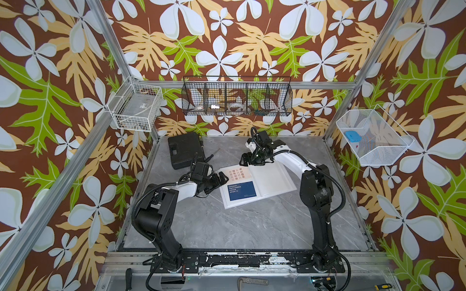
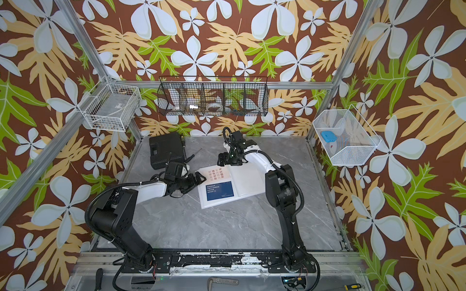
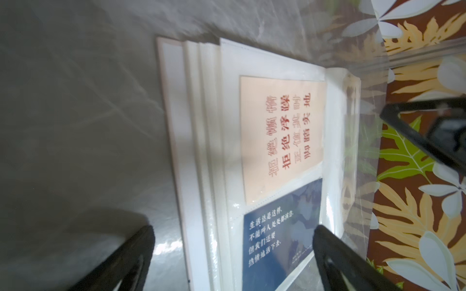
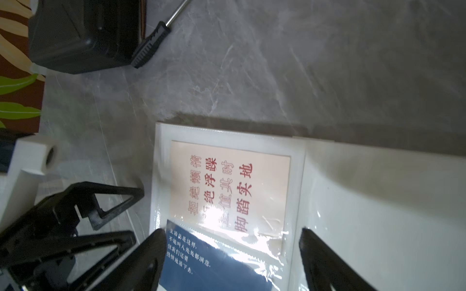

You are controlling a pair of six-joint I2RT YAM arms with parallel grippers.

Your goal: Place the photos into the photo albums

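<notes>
The open photo album (image 1: 274,182) lies askew on the grey table. Its left page bears a pink photo (image 4: 228,194) with red lettering and, nearer the front, a dark blue photo (image 3: 284,235); both look flat under a clear sleeve. The right page (image 4: 388,213) is blank white. At the album's left edge my left gripper stands open, nothing held between its fingers. My right gripper is over the back of the album, near the pink photo, also open and empty.
A black case (image 1: 185,149) and a screwdriver (image 4: 154,46) lie at the back left. Wire baskets (image 1: 237,98) hang on the back and side walls. The table's front and right are clear.
</notes>
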